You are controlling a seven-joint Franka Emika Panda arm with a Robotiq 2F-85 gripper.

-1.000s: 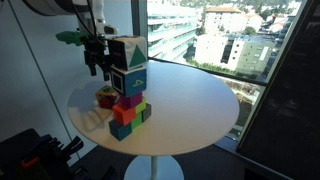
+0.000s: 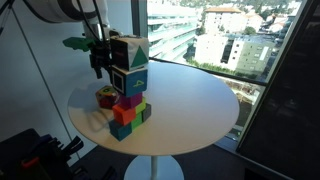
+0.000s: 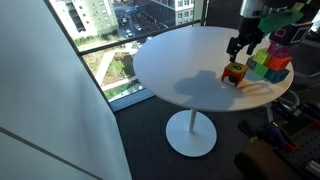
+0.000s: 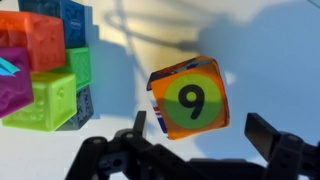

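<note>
An orange cube with a green disc and a black 9 on its top [image 4: 190,98] rests alone on the white table. The same cube [image 3: 234,72] appears near the table's edge in exterior view 2, and beside the stack [image 2: 106,97] in exterior view 1. My gripper is open above it, its fingers on either side of the cube's near edge and apart from it. In exterior view 2 the gripper [image 3: 236,50] hangs just over the cube. Nothing is between its fingers.
Next to the cube rises a stack of coloured blocks [image 2: 128,110], topped by larger boxes [image 2: 130,52] that lie close to the arm in exterior view 1. A lime block [image 4: 50,102] sits left of the cube. The round table [image 2: 195,105] is bare elsewhere.
The arm has come slightly lower and to the right over the last second. The cube and the stack have stayed in place.
</note>
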